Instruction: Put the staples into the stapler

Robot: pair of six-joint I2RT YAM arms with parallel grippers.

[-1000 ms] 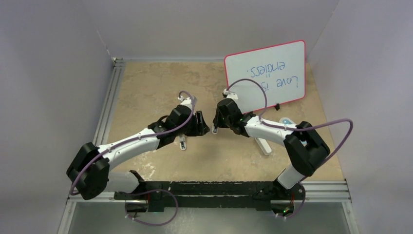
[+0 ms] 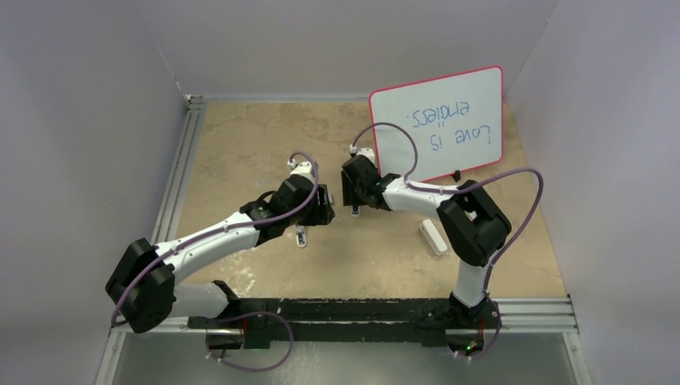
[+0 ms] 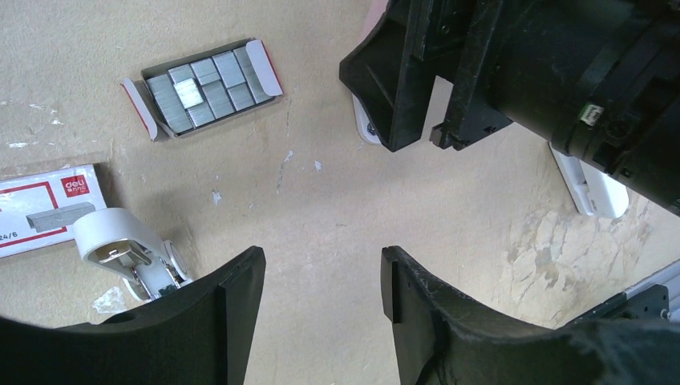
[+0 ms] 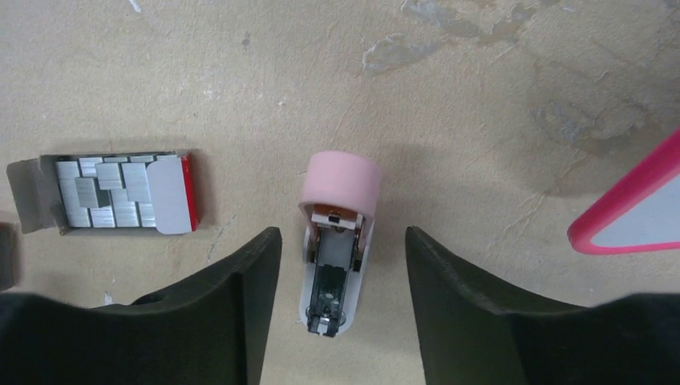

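In the right wrist view, a pink-headed stapler (image 4: 341,180) lies with its narrow channel exposed; I cannot tell whether staples sit in it. My right gripper is open around it, a finger on either side and neither touching it. An open box of silver staples (image 4: 120,194) lies to its left. My left gripper is open with bare table between its fingers. Left of it stands a white stapler (image 3: 132,237), its channel also exposed. The staple box (image 3: 210,87) lies farther back in the left wrist view.
A closed deli staple box (image 3: 48,204) lies beside the white stapler. The whiteboard (image 2: 437,120) occupies the back right, and a white oblong object (image 2: 434,238) rests at front right. The two grippers are close together. The front middle of the table is clear.
My right arm has moved left and slightly back over the pink stapler, and its fingers have spread apart. My left gripper has drawn a little to the left.
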